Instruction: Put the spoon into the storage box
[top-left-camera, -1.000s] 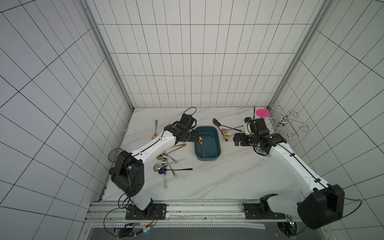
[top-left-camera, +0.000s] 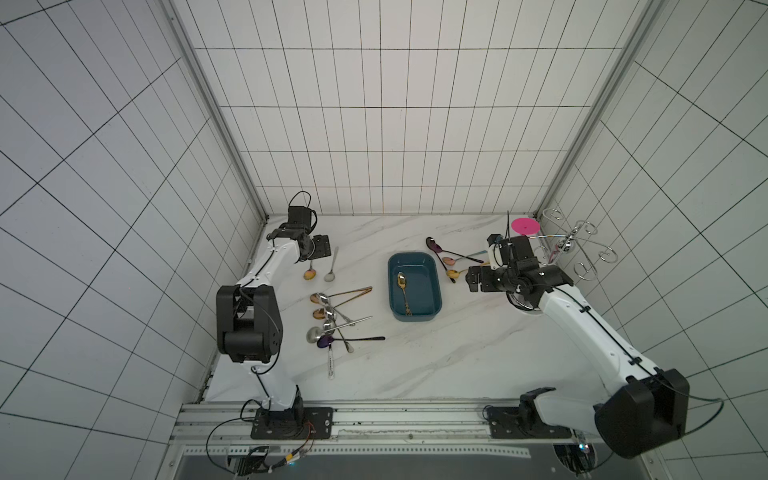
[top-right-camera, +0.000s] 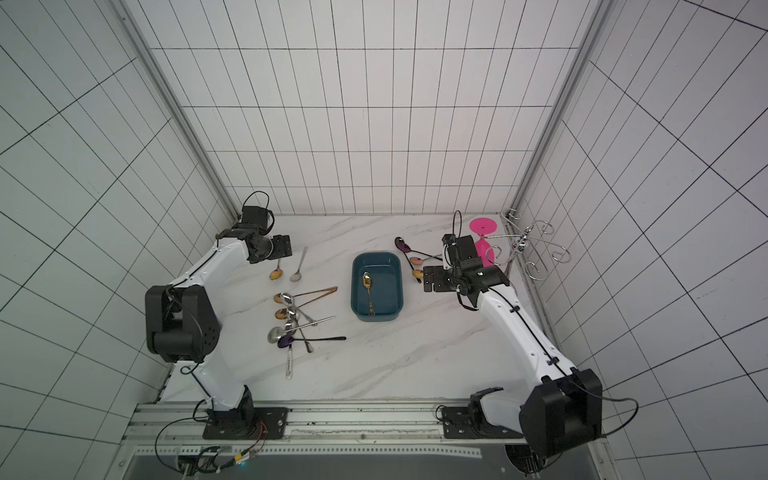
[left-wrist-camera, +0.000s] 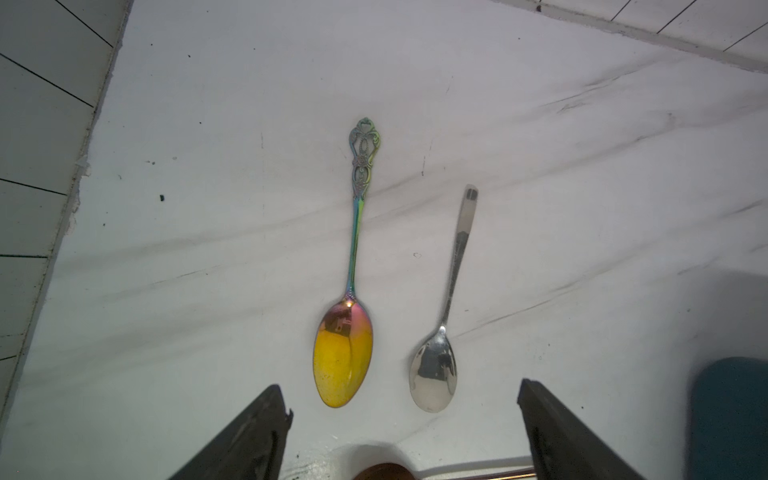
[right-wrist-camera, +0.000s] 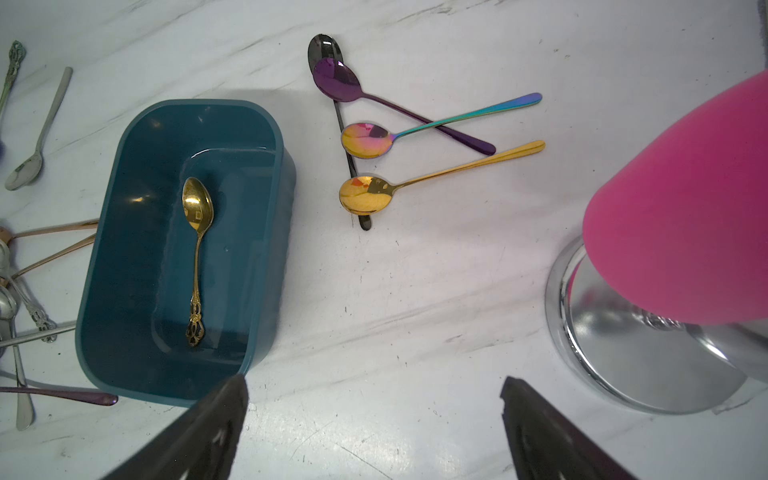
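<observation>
In the teal storage box (right-wrist-camera: 276, 240) lies one gold spoon (right-wrist-camera: 197, 240) with an ornate handle. My left gripper is open above the far left of the table. Below it, in the left wrist view, lie a yellow-bowled rainbow spoon (left-wrist-camera: 342, 352) and, to its right, a small silver spoon (left-wrist-camera: 436, 372), apart from each other. My right gripper is open and empty to the right of the box. Beyond it are a gold spoon (right-wrist-camera: 444, 174), a rainbow spoon (right-wrist-camera: 368, 140), a purple spoon (right-wrist-camera: 336, 80) and a black spoon (right-wrist-camera: 324, 48), partly overlapping.
Several tangled spoons lie left of the box, among them a purple one (top-left-camera: 360, 338). A pink object (right-wrist-camera: 688, 216) and a round metal base (right-wrist-camera: 640, 360) stand by the right gripper. The front middle of the table is clear.
My left arm has swung from beside the box's left edge to the far left over the two separate spoons. The right arm and the spoon in the box have stayed still.
</observation>
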